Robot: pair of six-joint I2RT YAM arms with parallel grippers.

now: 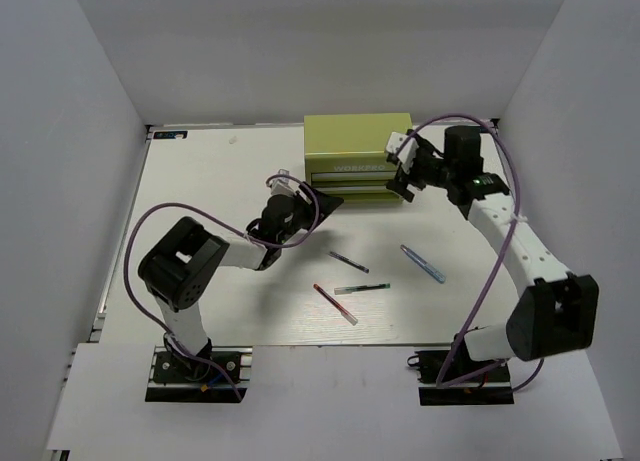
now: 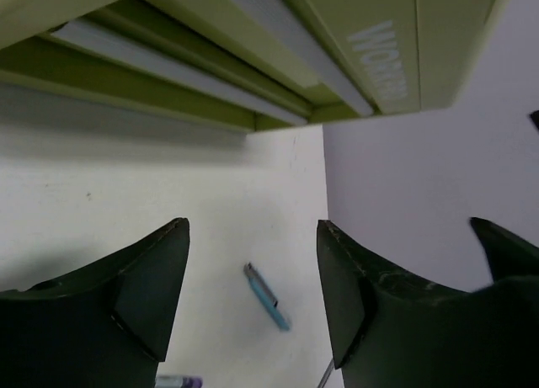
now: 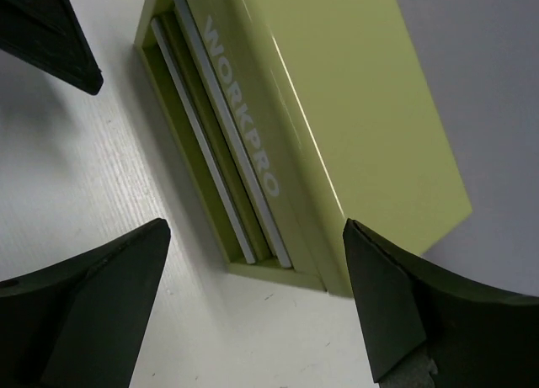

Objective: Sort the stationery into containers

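An olive-green WORKPRO box (image 1: 358, 136) with slotted compartments (image 3: 181, 110) stands at the back centre. My left gripper (image 1: 317, 203) is open at its left front, my right gripper (image 1: 400, 166) open at its right front; both are empty. Pens lie on the white table: a dark one (image 1: 348, 262), a red one (image 1: 335, 304), a green-ended one (image 1: 362, 288) and a blue one (image 1: 423, 264). The left wrist view (image 2: 253, 304) looks past its fingers at the box's slotted front and pens; the right wrist view (image 3: 258, 321) faces the box front too.
The table (image 1: 180, 181) is clear at the left and along the front left. Grey walls bound it at the sides and back.
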